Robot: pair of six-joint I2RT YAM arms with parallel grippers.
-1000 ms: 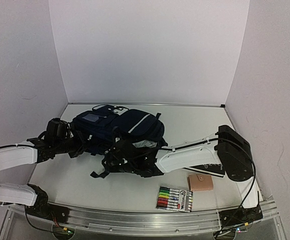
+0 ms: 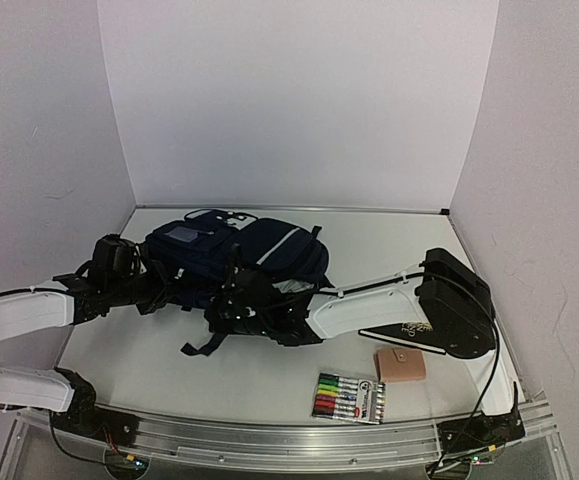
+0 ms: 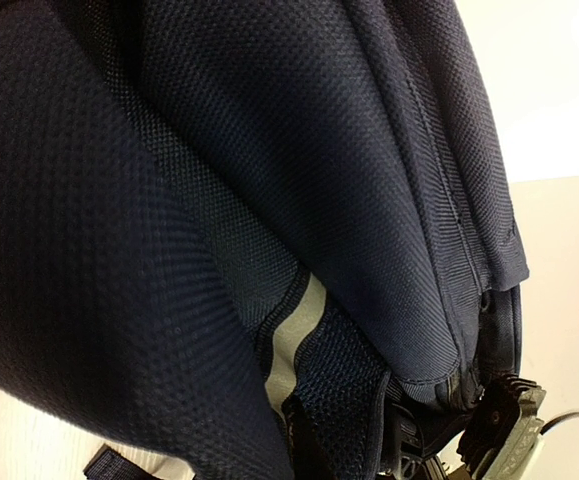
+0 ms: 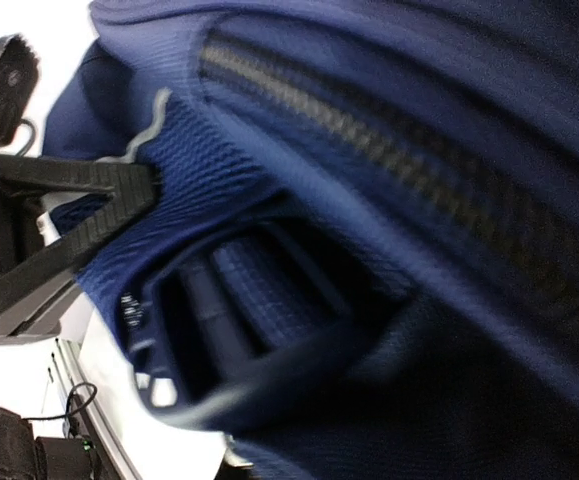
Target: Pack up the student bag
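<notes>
The dark navy bag [image 2: 269, 245] lies on its side at the back left of the table, a loose strap [image 2: 204, 348] trailing toward the front. My left gripper [image 2: 161, 288] is against its left end; in the left wrist view, bag cloth [image 3: 299, 150] covers most of the picture and hides how the fingers stand. At the bag's front side is my right gripper [image 2: 219, 303]. One black finger [image 4: 119, 200] shows in the right wrist view, beside the blue fabric and a zipper [image 4: 389, 160]; what lies between the fingers is hidden.
A pack of coloured markers [image 2: 349, 398] lies at the table's front, with a pink wallet [image 2: 400, 365] to its right. Behind the wallet, a black book [image 2: 419, 332] is partly covered by the right arm. Front left and back right of the table are clear.
My right arm has shifted slightly left and back, its gripper moving a little along the bag's front. The left arm and the bag look nearly unmoved.
</notes>
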